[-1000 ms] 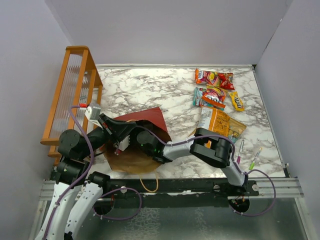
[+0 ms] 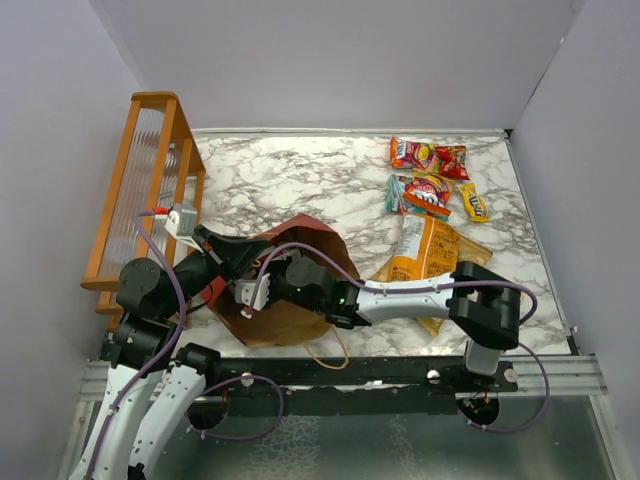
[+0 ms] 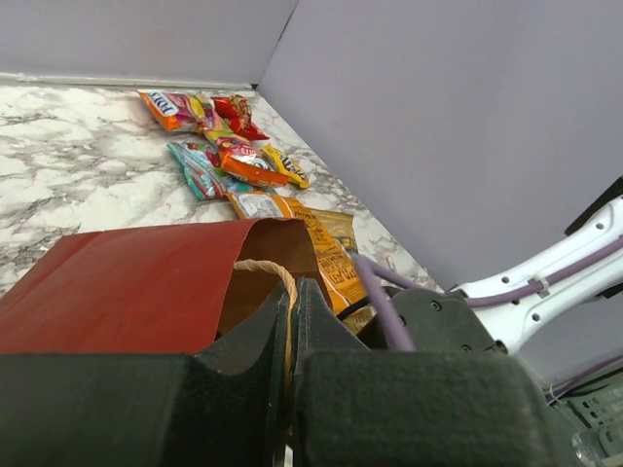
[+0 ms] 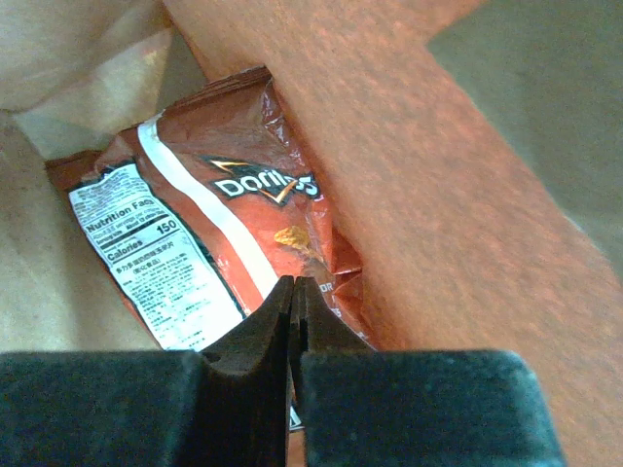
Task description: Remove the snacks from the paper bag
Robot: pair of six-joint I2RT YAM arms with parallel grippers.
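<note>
The red-brown paper bag (image 2: 285,325) lies on its side at the table's front left, its mouth facing right. At the upper edge of that mouth, my left gripper is shut on the bag's thin twine handle (image 3: 289,321). Reaching in from the right, my other arm has its hand inside the bag, hidden from above. There my right gripper is shut with nothing between its fingertips. A Doritos packet (image 4: 209,209) rests against the inner wall just ahead of the tips; its lower part is covered by the fingers.
Several snack packets, including a red one (image 2: 452,162) and a yellow one (image 2: 474,202), lie at the back right. A large orange packet (image 2: 425,248) lies behind the right arm. A wooden rack (image 2: 130,190) stands at the left. The table's back middle is clear.
My right arm has straightened and its elbow has moved right. The bag's mouth has shifted slightly right, and the loose front handle has swung right. The left arm has stayed almost still.
</note>
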